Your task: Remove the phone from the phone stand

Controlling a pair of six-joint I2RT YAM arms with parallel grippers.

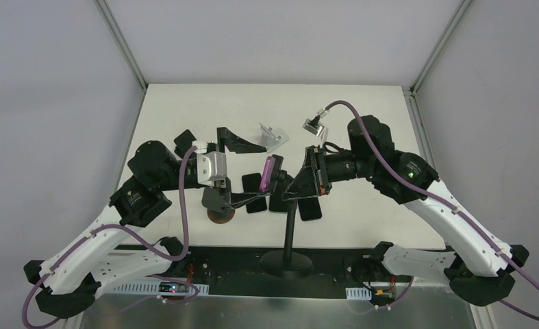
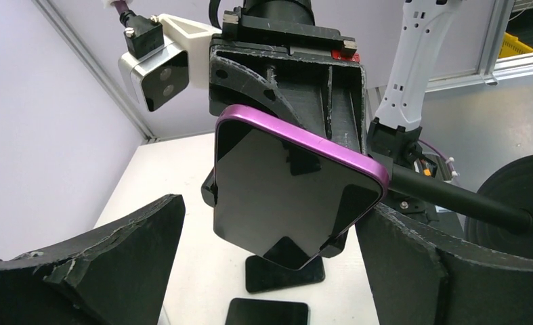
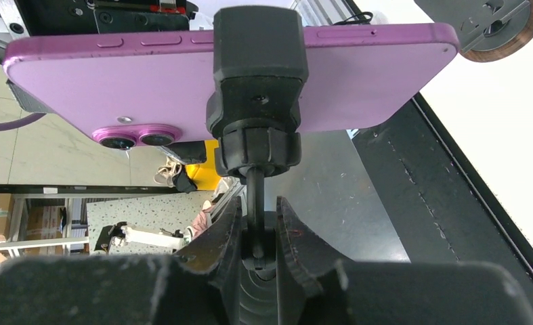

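Note:
The purple-edged phone [image 2: 290,196] is in the phone stand's holder [image 3: 258,88], its dark screen toward my left gripper. That gripper is open, its fingers on either side of the phone with gaps still showing. In the right wrist view the pink back of the phone [image 3: 358,84] spans the frame behind the holder. My right gripper is part open around the stand's thin neck just below the holder. From there the stand's pole [image 1: 290,229] runs to a round black base [image 1: 286,263] beyond the table's front edge.
Several dark phones, one of them at the left [image 1: 254,192], lie flat on the white table [image 1: 362,137] below the grippers. A clear stand [image 1: 273,137] is behind them, and a round wooden-edged stand [image 1: 220,216] sits at front left. The table's right side is clear.

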